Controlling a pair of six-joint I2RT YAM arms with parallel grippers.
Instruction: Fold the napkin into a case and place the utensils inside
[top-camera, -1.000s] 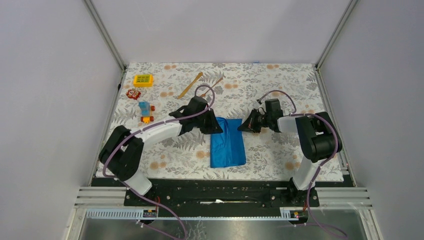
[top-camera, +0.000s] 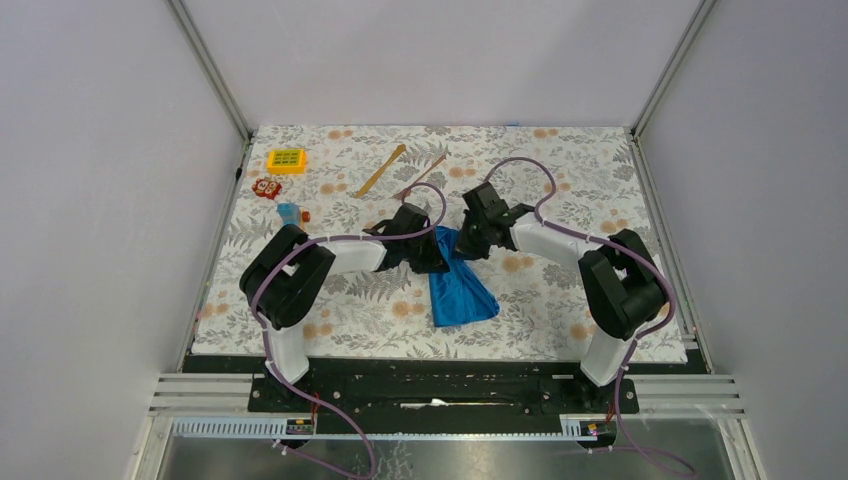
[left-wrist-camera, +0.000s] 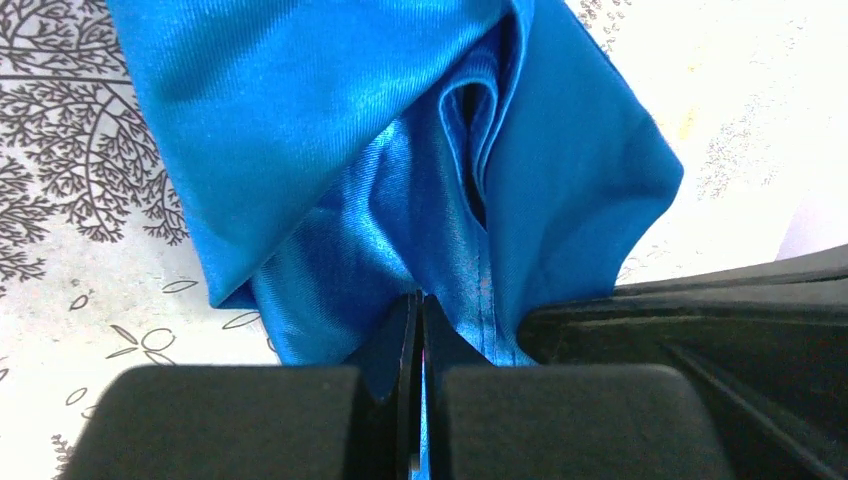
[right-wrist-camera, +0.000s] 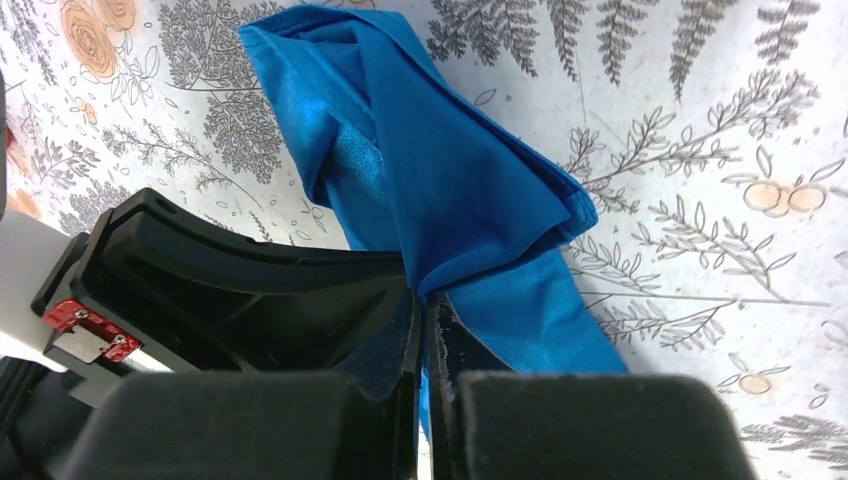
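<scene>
The blue napkin (top-camera: 462, 300) lies at the middle front, its upper part folded over in loose layers. My left gripper is shut over the napkin, nothing visible between its fingertips, with dark parts of the other gripper close at its right. My right gripper is shut on a folded flap of the napkin, which is drawn over toward the left gripper. Two wooden utensils, a yellow one (top-camera: 380, 170) and a reddish one (top-camera: 430, 170), lie behind the napkin.
At the left lie a yellow block (top-camera: 286, 161), a red toy (top-camera: 266, 188) and a blue toy (top-camera: 290, 214), partly behind my left arm. The far right of the patterned table (top-camera: 590, 160) is clear.
My right gripper has moved left, bringing the napkin's flap over toward the middle. The left gripper has shifted right, and the napkin's front part has skewed rightward.
</scene>
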